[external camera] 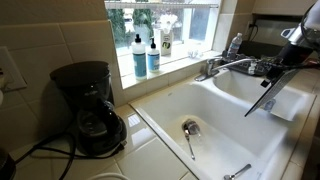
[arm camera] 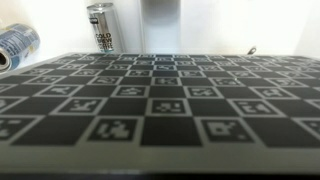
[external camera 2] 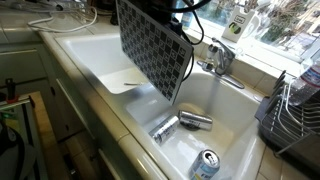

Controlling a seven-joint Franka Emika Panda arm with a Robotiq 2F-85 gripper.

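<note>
A flat black-and-white checkered board (external camera 2: 158,50) hangs tilted over the sink in the second exterior view. In the first exterior view that board (external camera: 268,94) appears edge-on, dark and thin, below my gripper (external camera: 288,68). The board (arm camera: 165,105) spans most of the wrist view and covers my fingers, so how the fingers stand does not show. In the basin lie two silver cans, one can (external camera 2: 163,129) nearer the board and another can (external camera 2: 195,120) beside it. A blue can (external camera 2: 206,165) is closer to that camera.
A divider splits the white sink (external camera: 215,105); a strainer (external camera: 191,128) and utensil (external camera: 238,172) lie in one basin. The faucet (external camera: 210,67) stands behind. Bottles (external camera: 154,56) line the sill. A coffee maker (external camera: 92,105) and a dish rack (external camera 2: 292,122) flank the sink.
</note>
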